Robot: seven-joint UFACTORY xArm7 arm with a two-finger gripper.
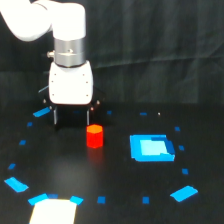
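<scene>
A small red hexagonal prism [95, 137] stands upright on the dark table, near the middle of the camera view. Behind it and to its left, my gripper [71, 119] hangs from its white hand [70, 85]. Its dark fingers are wide apart with only background between them, clear of the prism.
A blue square tray [136, 148] with a pale middle lies to the right of the prism. At the lower left edge is a cream-coloured square [53, 212]. Flat blue marks [183, 193] are scattered over the table, which is otherwise mostly bare.
</scene>
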